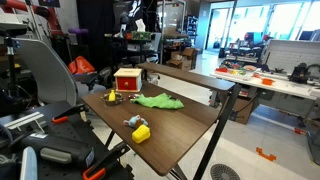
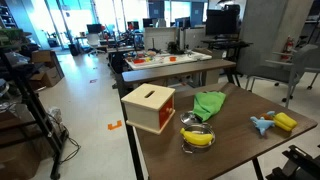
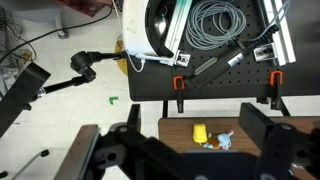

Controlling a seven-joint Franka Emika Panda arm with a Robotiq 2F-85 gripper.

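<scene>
My gripper stands open in the wrist view, its dark fingers wide apart at the lower left and lower right. Nothing is held between them. Beyond the gap, a yellow block (image 3: 200,133) and a small light-blue toy (image 3: 220,141) lie on the brown table. Both are at the table's near end in exterior view 1, the blue toy (image 1: 133,121) just behind the yellow block (image 1: 141,133). A green cloth (image 2: 208,105) lies crumpled farther in. Beside it sits a shiny metal pot (image 2: 206,129) with a yellow item (image 2: 197,138) at it; whether inside or in front, I cannot tell.
A white-topped box with one red side stands at the table's far end. Bare tabletop (image 1: 185,125) shows right of the cloth. A black perforated plate with coiled grey cable (image 3: 215,25) and clamps lies beside the table in the wrist view.
</scene>
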